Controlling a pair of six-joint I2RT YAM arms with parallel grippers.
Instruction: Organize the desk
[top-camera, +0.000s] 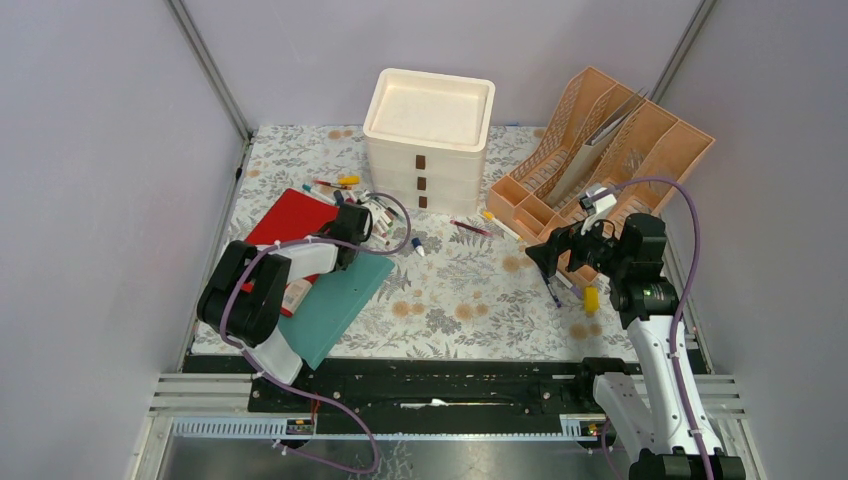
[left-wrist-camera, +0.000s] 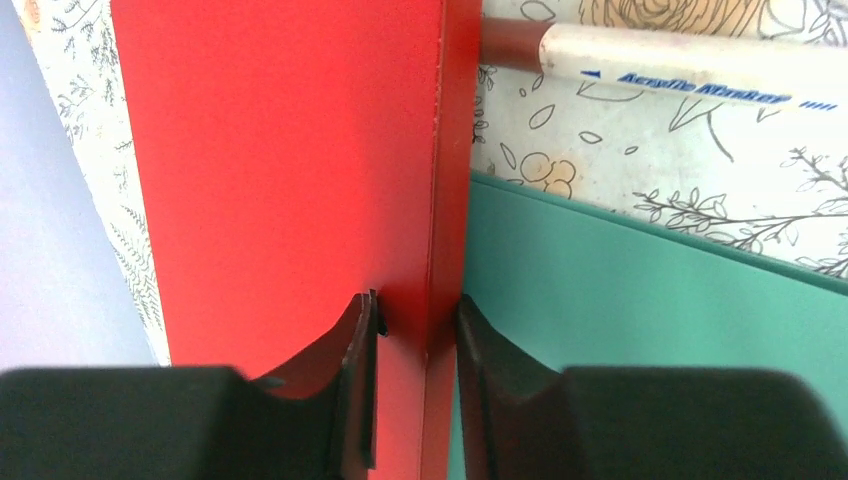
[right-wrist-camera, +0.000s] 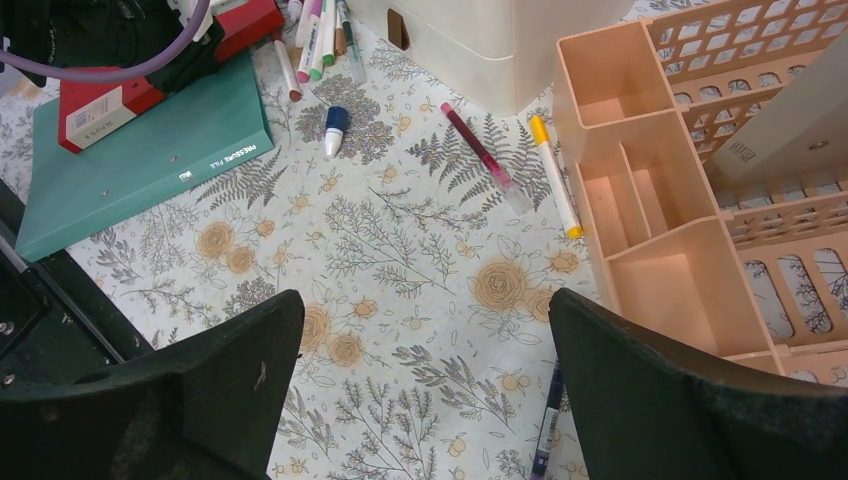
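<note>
A red file box (top-camera: 292, 216) lies over a teal pressure file (top-camera: 338, 305) at the left of the desk. My left gripper is at the red box's edge, its fingertips apart with the red edge between them. Whether they press on it cannot be made out. The left arm hides part of the box from above. My right gripper stands open and empty over the desk, by the peach desk organizer (right-wrist-camera: 640, 130). Loose pens lie about: a dark red marker (right-wrist-camera: 480, 150), a yellow-capped marker (right-wrist-camera: 555, 178) and a dark blue pen (right-wrist-camera: 549, 425).
White drawers (top-camera: 425, 180) stand at the back middle. Several markers (right-wrist-camera: 318, 40) cluster between them and the red box. A small blue-capped bottle (right-wrist-camera: 336, 130) lies nearby. A yellow item (top-camera: 591, 300) sits at the right front. The desk's middle front is clear.
</note>
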